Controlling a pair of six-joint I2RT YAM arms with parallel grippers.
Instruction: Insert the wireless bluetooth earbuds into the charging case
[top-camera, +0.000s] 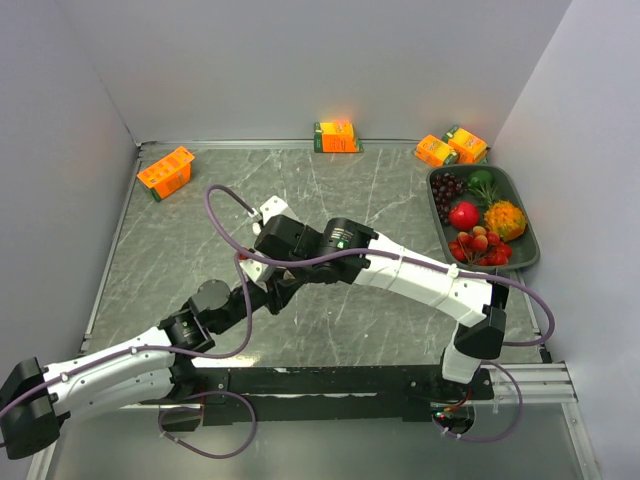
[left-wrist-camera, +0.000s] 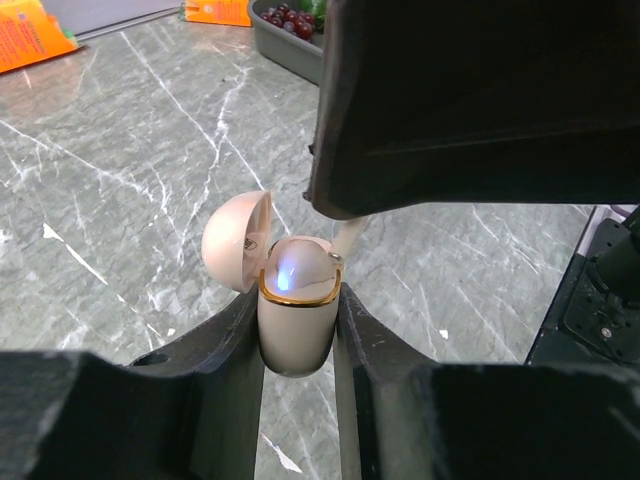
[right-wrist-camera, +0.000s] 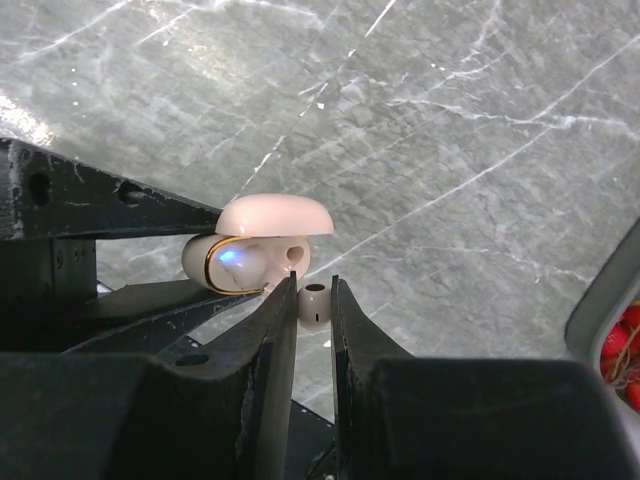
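My left gripper is shut on the pink charging case (left-wrist-camera: 296, 310), whose lid (left-wrist-camera: 231, 243) stands open; a blue light shows inside. In the right wrist view the case (right-wrist-camera: 250, 262) shows an empty socket, with the lid (right-wrist-camera: 275, 213) along its top. My right gripper is shut on an earbud (right-wrist-camera: 314, 300), held just below and right of the case, close to it. In the top view both grippers meet near the middle of the table, where the right arm largely hides case and earbud.
A grey tray of fruit (top-camera: 437, 230) sits at the right of the marble table. Orange boxes (top-camera: 335, 137) stand along the back and at the back left. The table around the grippers is otherwise clear.
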